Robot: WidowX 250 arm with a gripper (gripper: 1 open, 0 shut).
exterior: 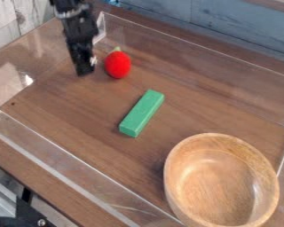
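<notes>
My black gripper (pixel 82 64) is at the upper left of the table, blurred, shut with nothing visible between its fingers. Just to its right, a red round object (pixel 118 66) with a small pale top rests on the wood. A green rectangular block (pixel 142 113) lies diagonally near the middle, and a large wooden bowl (pixel 222 182) occupies the lower right.
A wooden wall (pixel 227 27) runs along the back, with pale boards at the upper left. The right-middle and lower-left of the table (pixel 85 129) are clear. The table's edge runs along the lower left.
</notes>
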